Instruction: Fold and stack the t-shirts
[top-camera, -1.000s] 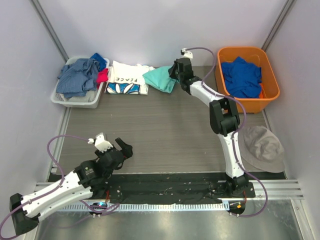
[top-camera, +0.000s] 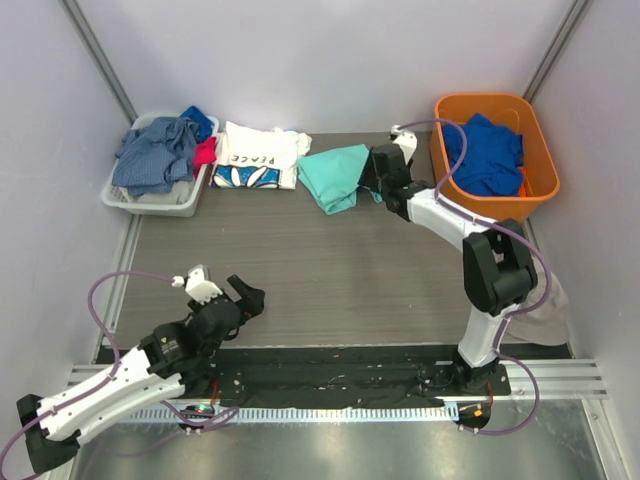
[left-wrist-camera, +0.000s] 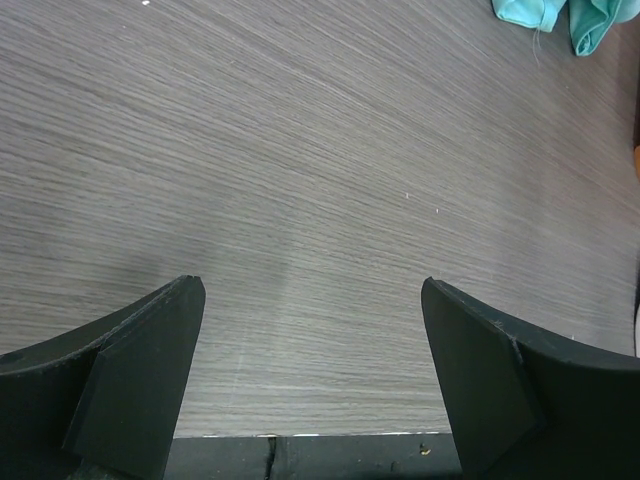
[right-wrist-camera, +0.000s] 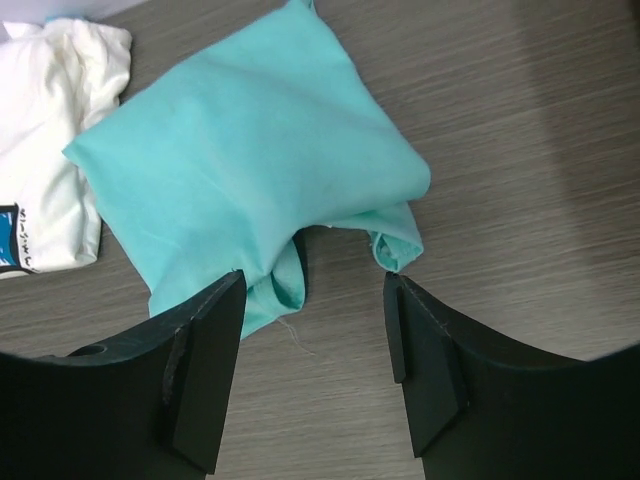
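The teal T-shirt lies loosely folded and uneven on the table, right of and touching the white printed T-shirts. My right gripper is open above the teal shirt's near edge, with nothing held. My left gripper stands open over the table at the lower left, holding nothing.
A white basket of mixed clothes is at the back left; an orange bin with blue clothing at the back right. A pale grey cloth lies at the right edge. The table's middle is clear.
My right gripper has let go of the teal shirt and opened, moving right and toward the near side. The teal shirt now lies a little farther right. The left arm barely moved.
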